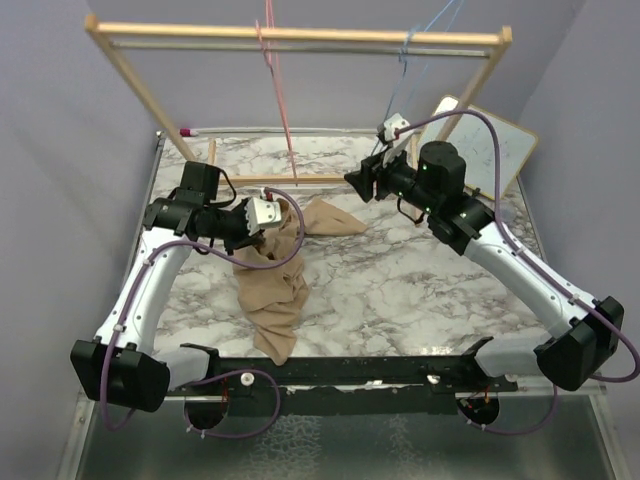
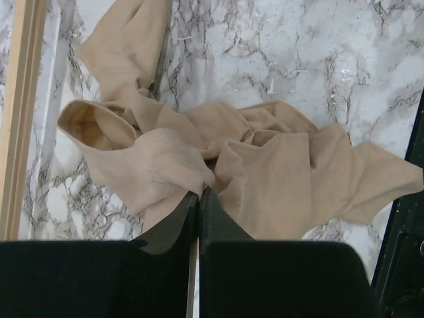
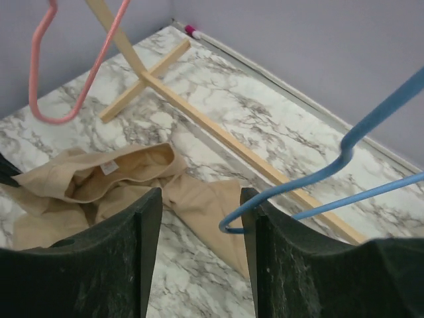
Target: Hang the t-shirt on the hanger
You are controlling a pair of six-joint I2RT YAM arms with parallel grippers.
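The tan t-shirt (image 2: 265, 172) lies crumpled on the marble table. My left gripper is shut at its collar area, with fabric bunched at the fingertips; whether cloth is pinched between them is hard to see. My right gripper stands open beside a blue hanger (image 3: 305, 182), whose lower bend shows at the right finger. A pink hanger (image 3: 59, 118) hangs left of it, over the shirt.
A wooden rack (image 1: 300, 37) spans the table, with a lower bar (image 3: 218, 132) along the back. A white board (image 1: 505, 140) leans at the back right. The marble at front right is clear.
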